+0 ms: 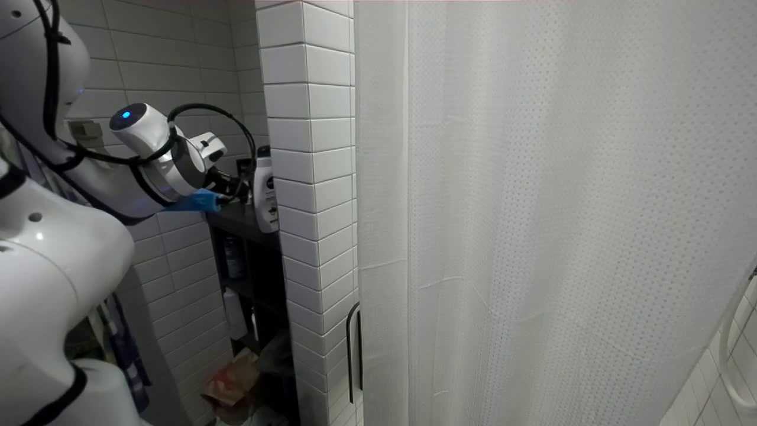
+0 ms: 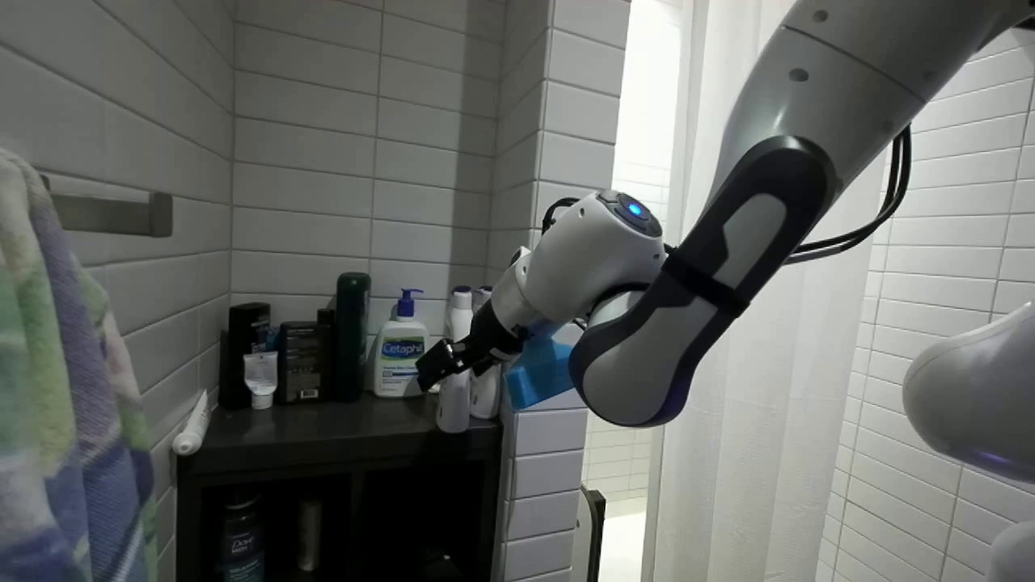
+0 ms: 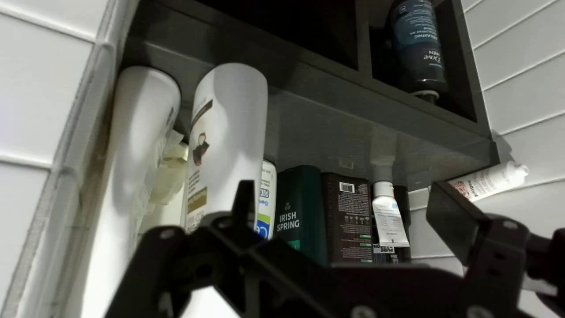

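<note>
My gripper stands open, its black fingers [image 3: 447,222] wide apart with nothing held between them. In exterior view 2 the gripper [image 2: 438,367] is in front of the bottles on the dark shelf unit, close to a white bottle [image 2: 452,415] and the blue-pump Cetaphil bottle [image 2: 399,354]. The wrist view is upside down. There, the left finger overlaps the white bottle [image 3: 233,122], and whether they touch I cannot tell. Between the fingers show a green Irish Spring bottle [image 3: 302,206], a brown bottle [image 3: 348,217] and a small white tube [image 3: 389,217].
A second white bottle [image 3: 129,159] stands by the tiled pillar [image 1: 309,177]. Another tube [image 2: 192,427] leans at the shelf's left end. A towel [image 2: 68,388] hangs at left, a white curtain [image 1: 553,213] right of the pillar. The front of the shelf top [image 2: 340,427] is bare.
</note>
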